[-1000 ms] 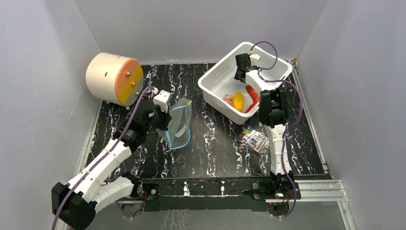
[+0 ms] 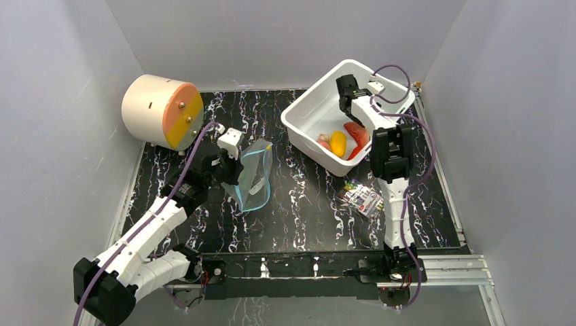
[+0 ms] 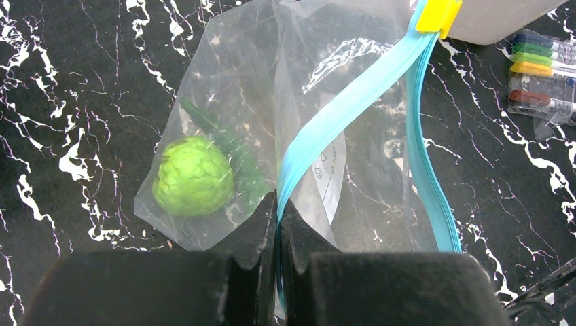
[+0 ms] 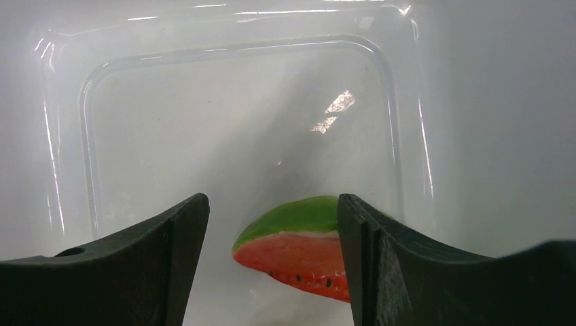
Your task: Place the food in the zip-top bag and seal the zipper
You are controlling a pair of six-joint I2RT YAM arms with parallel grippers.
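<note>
My left gripper is shut on the cyan zipper edge of the clear bag [image 2: 255,190], whose yellow slider [image 3: 435,17] is at the far end. A green artichoke [image 3: 191,176] and a long green item [image 3: 224,136] show inside the bag. My right gripper is open inside the white bin [image 2: 306,136], over a watermelon slice [image 4: 292,261] that lies between and just beyond its fingertips. A yellow food piece [image 2: 337,142], red pieces [image 2: 360,134] and a pinkish piece [image 2: 323,140] also lie in the bin.
A packet of markers [image 2: 360,200] lies below the bin. A large cream cylinder [image 2: 146,109] stands at the back left. The middle of the dark table [image 2: 306,217] is clear.
My right gripper and wrist have shifted right within the bin. The left arm and the bag have not moved.
</note>
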